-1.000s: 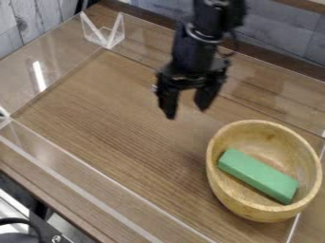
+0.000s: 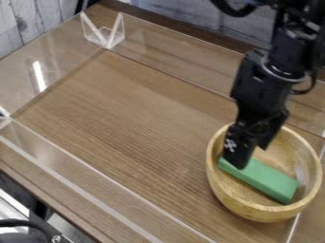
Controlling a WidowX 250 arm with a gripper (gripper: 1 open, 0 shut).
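My black gripper (image 2: pixel 249 142) hangs over the left part of a round tan bowl (image 2: pixel 219 196) at the right of the camera view. Its fingers look spread apart, with their tips down at or just inside the bowl. A green block (image 2: pixel 259 179) lies tilted in the bowl, just below and right of the fingertips. I see nothing held between the fingers, and contact with the block is unclear.
The wooden table (image 2: pixel 108 133) is clear across the left and middle. A clear plastic piece (image 2: pixel 105 28) stands at the back left. Dark space lies beyond the table's lower-left edge.
My gripper has moved from the back middle of the table to the right and toward the front, down over the bowl. The bowl and block look unmoved.
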